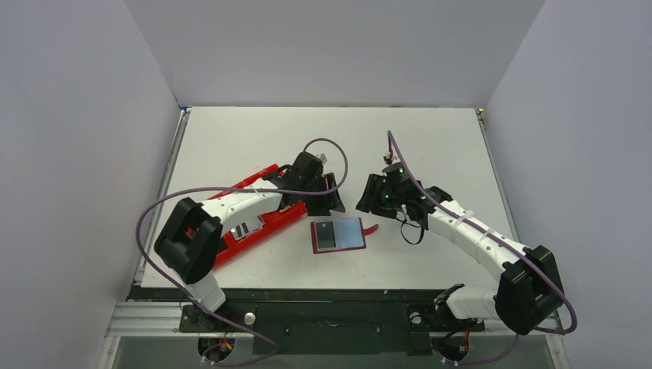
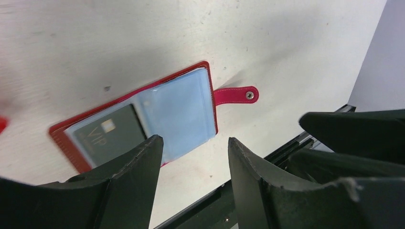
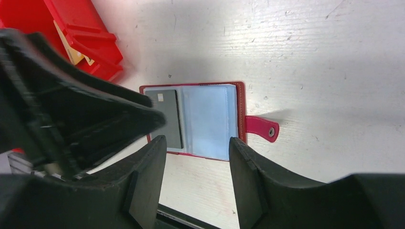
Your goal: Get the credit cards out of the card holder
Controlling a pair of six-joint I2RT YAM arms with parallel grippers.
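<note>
The open card holder [image 1: 338,235] lies flat at the front centre of the table, red with a strap [image 2: 237,95] on its right. It shows a dark card [image 3: 168,119] marked VIP on the left and a pale blue section [image 3: 210,121] on the right. My left gripper [image 1: 332,198] stands open just behind and above the holder, with nothing between its fingers. My right gripper [image 1: 369,198] is open above the table, behind and right of the holder, also empty.
A red bin [image 1: 269,227] with items inside lies on the left, partly under the left arm. The table [image 1: 300,131] is clear at the back and right. Both grippers are close to each other.
</note>
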